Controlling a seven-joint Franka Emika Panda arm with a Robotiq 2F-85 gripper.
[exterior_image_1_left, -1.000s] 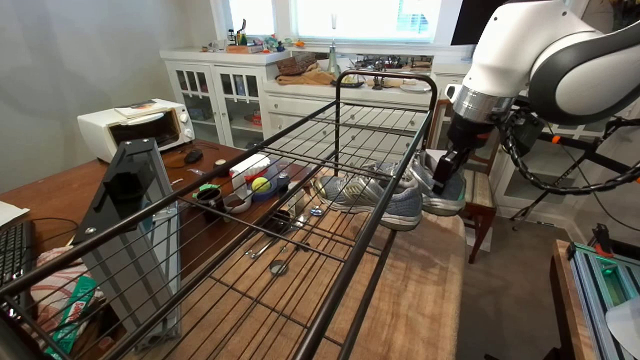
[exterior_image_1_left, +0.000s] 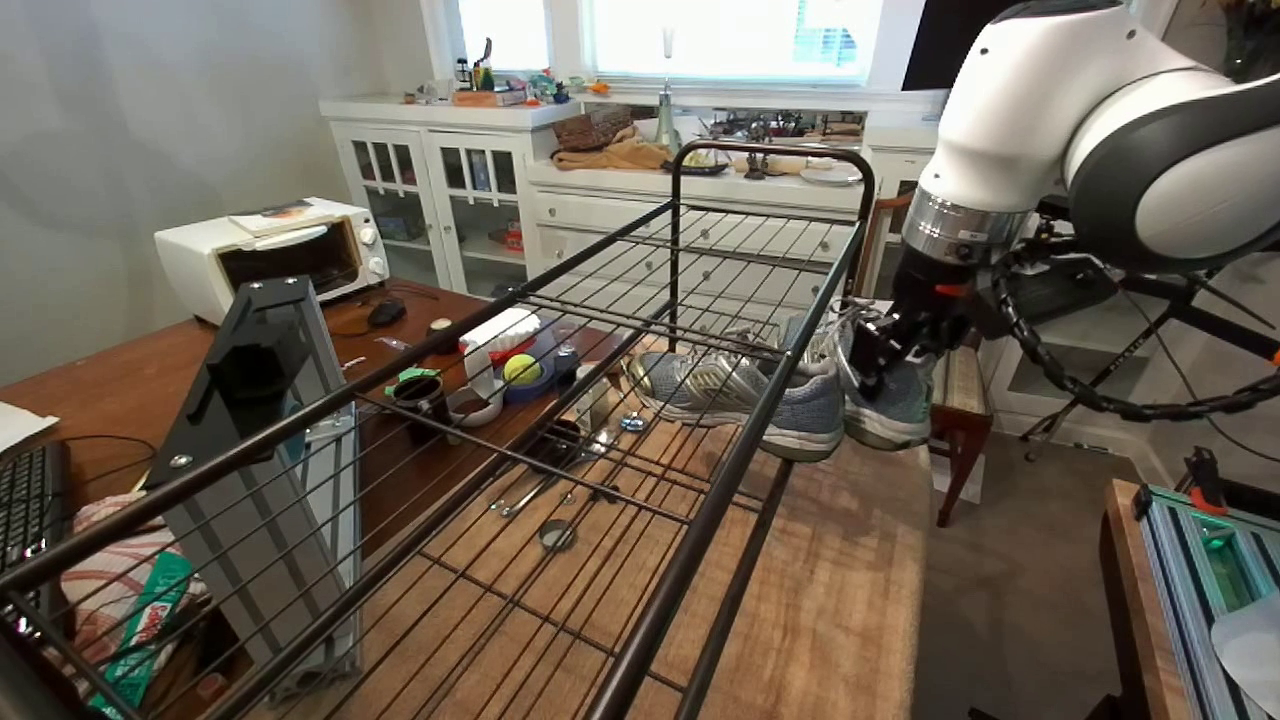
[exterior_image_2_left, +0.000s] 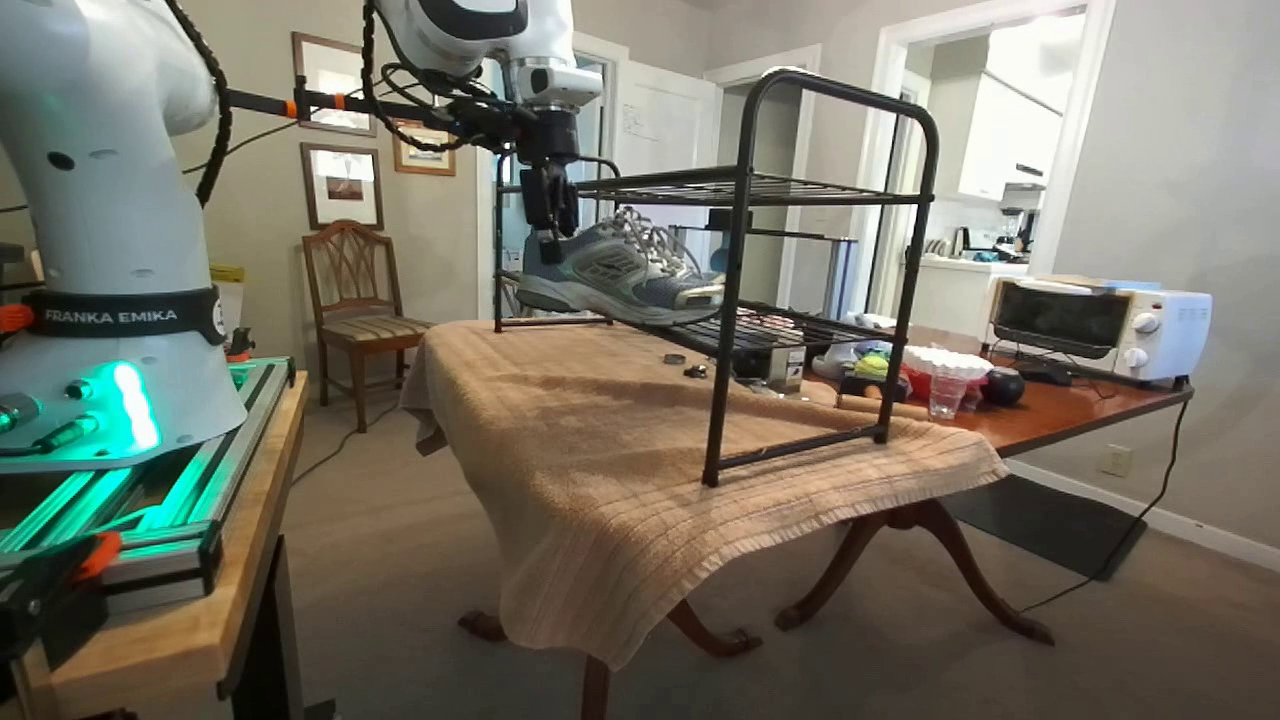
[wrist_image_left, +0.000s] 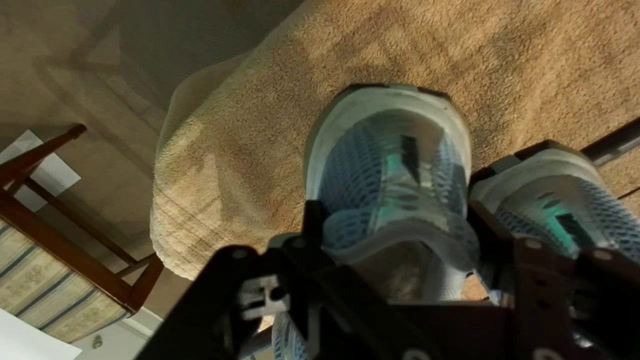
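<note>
A grey-blue running shoe (exterior_image_1_left: 888, 414) is at the right side of the black wire rack, with its heel sticking out past the lower shelf. My gripper is shut on this shoe's heel, one finger on each side of the collar in the wrist view. From above, the gripper (exterior_image_2_left: 552, 228) reaches down to the heel of the shoe (exterior_image_2_left: 588, 274) in exterior view 2. The matching second shoe (exterior_image_1_left: 744, 390) lies right beside it on the lower shelf, also seen in the wrist view (wrist_image_left: 561, 207). The held shoe's toe is partly hidden.
The rack's upper shelf (exterior_image_1_left: 690, 522) is empty; its side rail runs close by the gripper. A tan towel (exterior_image_2_left: 564, 444) covers the table beneath. Tools, cups and a tennis ball (exterior_image_1_left: 522, 368) lie behind the rack. A chair (exterior_image_2_left: 350, 288) stands beyond the table.
My gripper has turned about its vertical axis and shifted slightly at the heel. The held shoe has turned a little and its heel sits slightly lower in view. The second shoe has stayed put.
</note>
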